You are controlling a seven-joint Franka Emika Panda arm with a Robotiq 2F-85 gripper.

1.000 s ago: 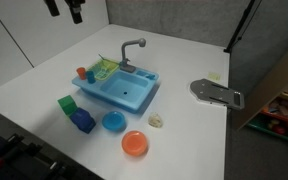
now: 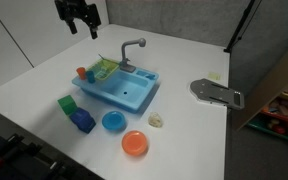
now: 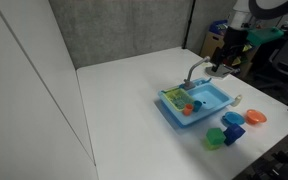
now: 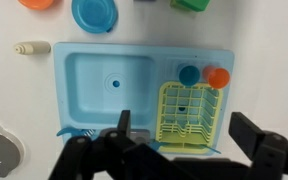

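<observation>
My gripper [image 2: 82, 34] hangs open in the air beyond the blue toy sink [image 2: 133, 98], nothing between its fingers. In the wrist view its two black fingers [image 4: 252, 136] are far apart, at the lower edge. Inside the sink's right part, as the wrist view has it, sits a yellow-green drying rack [image 4: 190, 108]. Beside the rack stand an orange cup [image 4: 218, 77] and a dark teal cup [image 4: 189, 75]. A grey faucet [image 2: 128, 48] rises behind the basin. The gripper partly hides the sink's lower edge in the wrist view.
In front of the sink lie a green block [image 2: 67, 104], a dark blue object [image 2: 82, 120], a blue bowl [image 2: 114, 122] and an orange plate [image 2: 135, 143]. A pale small object [image 2: 155, 120] is nearby; a grey tray [image 2: 216, 95] lies farther right. The table's left side is clear.
My gripper has come lower and moved to the right in exterior view 1, towards the sink. The objects on the table have stayed where they were.
</observation>
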